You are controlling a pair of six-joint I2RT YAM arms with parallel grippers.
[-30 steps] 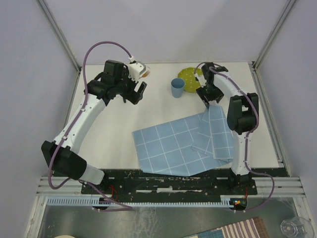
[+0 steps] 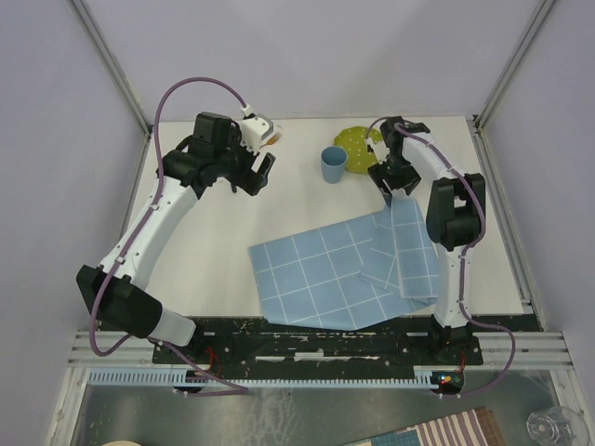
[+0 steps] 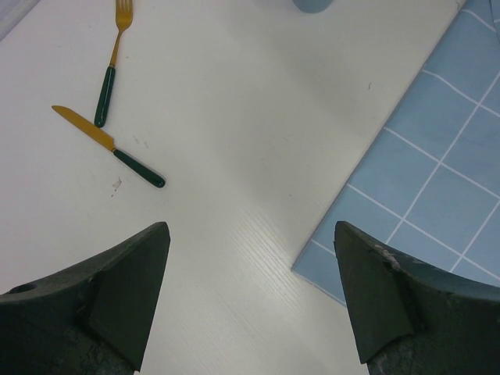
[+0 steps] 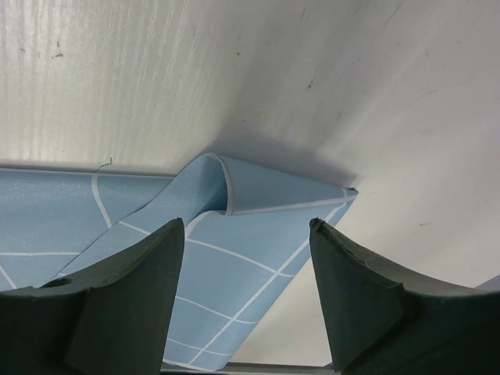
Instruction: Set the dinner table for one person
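Note:
A blue gridded placemat point(image 2: 316, 279) lies on the white table, its right part folded over with a curled corner point(image 4: 273, 191) in the right wrist view. My right gripper point(image 2: 392, 186) hangs over that folded corner, fingers apart with nothing visibly held. My left gripper point(image 2: 253, 172) stands open above the table's left half. Below it lie a fork point(image 3: 105, 94) and a knife point(image 3: 137, 167), both with green handles. A blue cup point(image 2: 334, 163) stands near the back, beside a yellow-green dotted plate point(image 2: 353, 144), partly hidden by my right arm.
The table point(image 2: 195, 260) is clear at the front left. Behind my left gripper, small items at the back edge are partly hidden. A striped cloth point(image 2: 437, 432) and a clear glass point(image 2: 548, 426) sit off the table at the bottom right.
My right gripper has shifted slightly over the placemat's corner during the last second. The left arm has not moved.

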